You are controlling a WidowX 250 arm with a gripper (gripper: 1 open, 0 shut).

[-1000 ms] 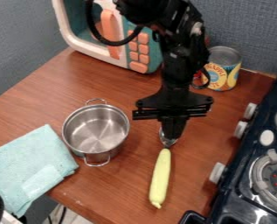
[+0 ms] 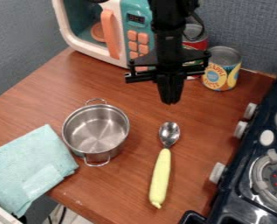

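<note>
My black gripper (image 2: 169, 87) hangs over the back middle of the wooden table (image 2: 128, 175), in front of the toy microwave (image 2: 79, 22) and the cans; whether its fingers are open or shut is unclear. Below it lies a silver spoon (image 2: 169, 133) with a pale yellow handle (image 2: 161, 179). A steel pot (image 2: 95, 131) stands to its left.
A light blue cloth (image 2: 30, 171) lies at the left edge. A black stove (image 2: 259, 192) fills the right side. A yellow-labelled can (image 2: 220, 74) and a red can (image 2: 193, 42) stand at the back.
My gripper has moved up and back, away from the spoon, uncovering more of it. The objects on the table appear unmoved.
</note>
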